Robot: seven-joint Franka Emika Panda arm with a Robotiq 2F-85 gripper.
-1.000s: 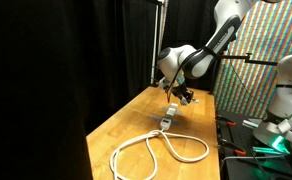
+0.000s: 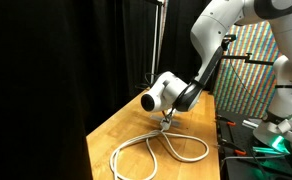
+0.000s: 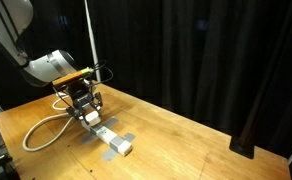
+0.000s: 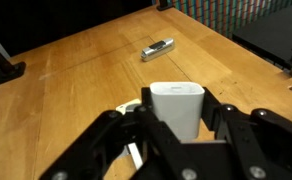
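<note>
A white block [image 4: 176, 105], which looks like a plug or adapter, sits between the dark fingers of my gripper in the wrist view, and the fingers are shut on it. In exterior view 2 the gripper [image 3: 93, 111] is low over the far-left part of a white power strip [image 3: 112, 141] lying on the table. Only a small end of the strip [image 2: 166, 125] shows in exterior view 1, below the arm. Whether the block touches the strip I cannot tell.
A white cable [image 2: 116, 158] loops over the table in front of the strip. A small grey-and-white item [image 4: 158, 48] lies farther off on the wood. The right side of the table [image 3: 206, 150] is clear in exterior view 2.
My gripper has come forward and toward the left in exterior view 1, from behind the strip to over it. The arm now hides most of the strip there.
</note>
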